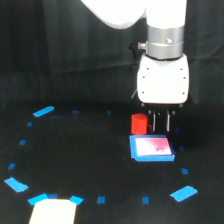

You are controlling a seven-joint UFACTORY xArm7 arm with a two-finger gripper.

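Note:
A small red block (138,124) is on the dark table just behind a blue-rimmed box (133,147), at its left back corner. The inside or top of the box looks white with pinkish-red patches; what makes these patches is too blurred to tell. Above and behind the box's right part, my gripper (160,121) points down, to the right of the red block. A dark gap shows between its fingers, and I see nothing held there.
A cream-coloured square (53,212) lies at the front left, partly cut off by the frame. Blue tape pieces (184,193) and small blue marks dot the dark table. The table's middle left is clear.

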